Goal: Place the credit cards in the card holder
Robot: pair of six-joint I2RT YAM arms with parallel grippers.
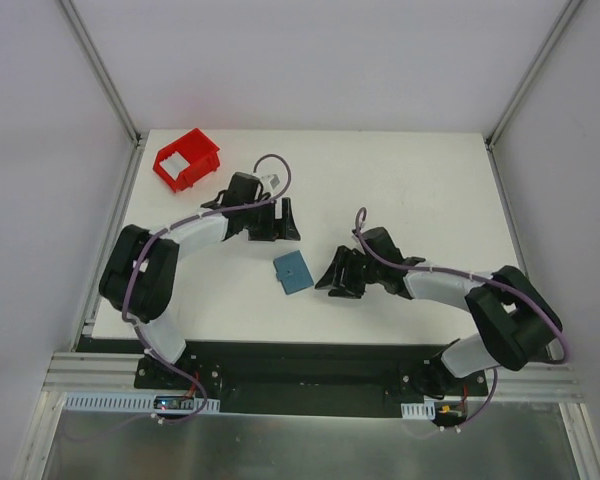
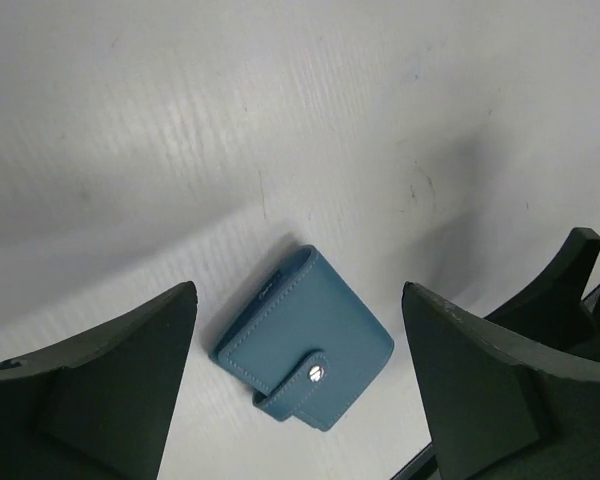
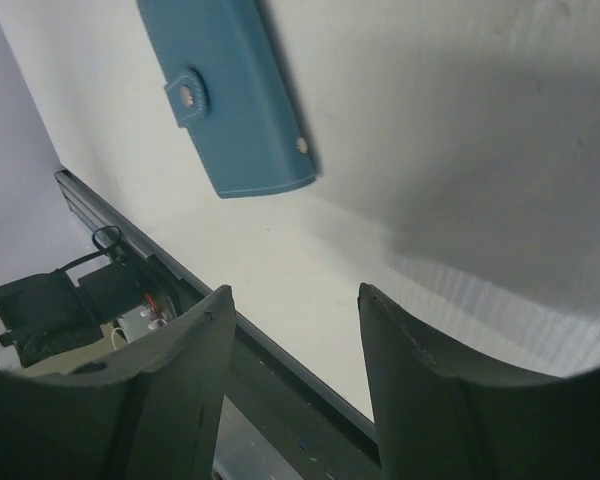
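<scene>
The card holder, a blue-green leather wallet (image 1: 293, 272), lies on the table near the front middle. Its strap (image 2: 298, 384) with a metal snap lies against its side, and no card sticks out. Just behind it is my left gripper (image 1: 278, 213), fingers apart and empty, above the table. To the right of the holder, my right gripper (image 1: 337, 280) has its fingers spread too, nothing between them. In the right wrist view the holder (image 3: 235, 110) lies beyond those fingertips. No loose credit card shows; whether any are inside cannot be seen.
A red basket (image 1: 202, 150) stands at the back left, with something white (image 1: 174, 165) in it, too small to make out. The table's back and right side are otherwise bare. The front edge (image 1: 300, 343) runs close before the holder.
</scene>
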